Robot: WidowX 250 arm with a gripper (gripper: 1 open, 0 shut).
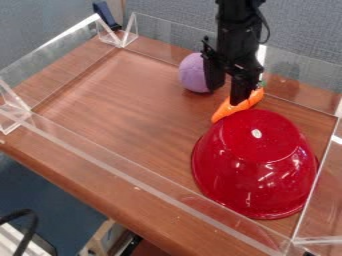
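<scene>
The black robot arm reaches down from the top, its gripper (230,82) hovering at the back right of the wooden table, between a purple round object (194,72) and an orange carrot-like object (230,108). Whether its fingers are open or shut is hard to tell. A large upturned red bowl (254,166) covers the front right of the table, just in front of the orange object.
Clear plastic walls (147,175) border the wooden table (114,100). The left and middle of the table are bare. Cables and some hardware lie off the table at the lower left.
</scene>
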